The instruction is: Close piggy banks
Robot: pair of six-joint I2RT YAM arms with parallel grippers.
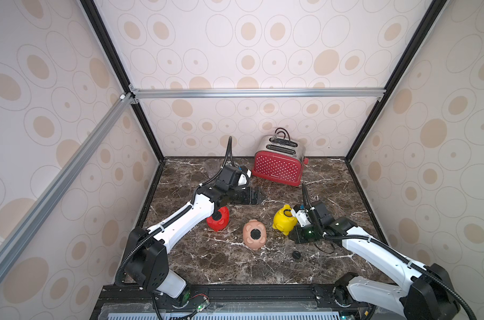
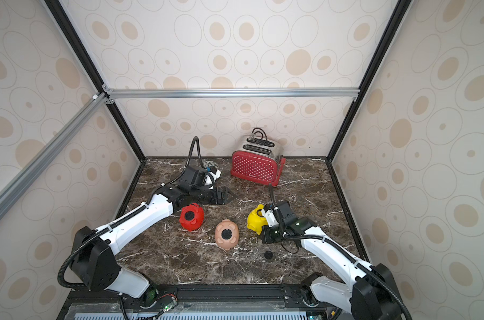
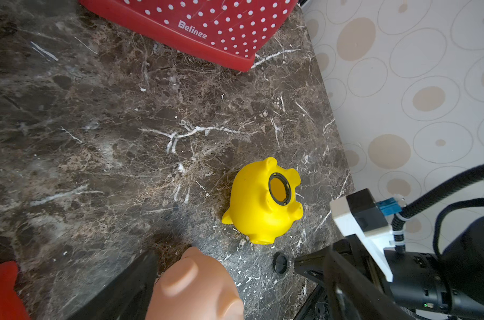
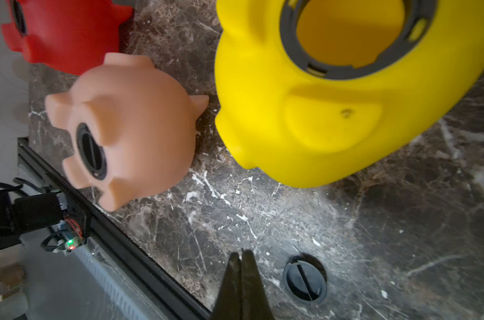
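The yellow piggy bank (image 3: 252,202) has its round black-ringed hole uncovered. Its black plug (image 4: 305,279) lies slot-up on the table in front of it. Black plugs close both the peach piggy bank (image 4: 132,128) and the red piggy bank (image 4: 74,34), all on the marble table. In the right wrist view my right gripper is shut with nothing showing between its fingertips, left of the loose plug and above the table. My left gripper (image 1: 255,196) hangs behind the peach bank; its blurred fingers (image 3: 130,290) stand apart, with no object held between them.
A red dotted toaster (image 1: 278,165) stands at the back wall. A clear object (image 1: 214,166), partly hidden by the left arm, sits at the back left. Bare table lies right of the loose plug and between the banks and toaster.
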